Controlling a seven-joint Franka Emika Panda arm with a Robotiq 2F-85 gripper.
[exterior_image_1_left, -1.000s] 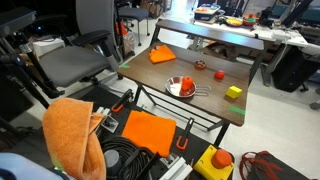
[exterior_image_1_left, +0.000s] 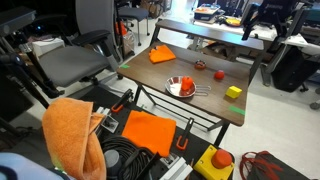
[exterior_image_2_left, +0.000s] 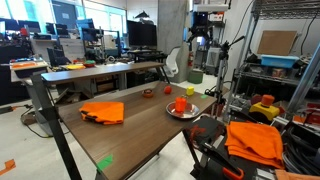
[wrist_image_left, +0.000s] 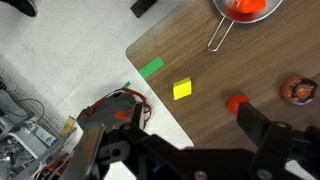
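Note:
My gripper hangs high over the table's far right part, its two dark fingers spread with nothing between them. Below it in the wrist view lie a yellow block (wrist_image_left: 182, 88) and a red ball (wrist_image_left: 237, 103), both clear of the fingers. A brownish-red round thing (wrist_image_left: 298, 90) sits further right. At the top edge is part of a pan (wrist_image_left: 222, 12) holding an orange-red object (wrist_image_left: 250, 5). From the outside, the pan (exterior_image_1_left: 172, 92) shows near the table's front edge, its handle pointing toward the yellow block (exterior_image_1_left: 233, 91).
An orange cloth (exterior_image_1_left: 160, 53) lies at the table's far left. Green tape (wrist_image_left: 151, 67) marks the table edge. Beside the table stand an office chair (exterior_image_1_left: 75, 65) and a yellow-and-red item (exterior_image_1_left: 214, 163). Bare tabletop surrounds the block and ball.
My arm and gripper have come down into the upper right of exterior view 1, where little of them showed before. The things on the table have stayed put.

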